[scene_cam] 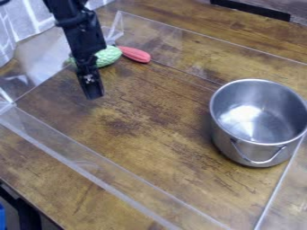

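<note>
The black gripper [88, 83] points down at the upper left, just in front of a green vegetable-like object [107, 57] that it partly hides. Its fingertips are small and dark here, so whether it is open or shut is unclear. A pink elongated object [133, 54] lies to the right of the green one. A large steel pot [257, 144] with a wire handle stands at the right, empty inside.
Clear plastic walls edge the wooden table [150, 153] along the front left, back and right. The middle of the table is clear. A dark ledge shows at the back right.
</note>
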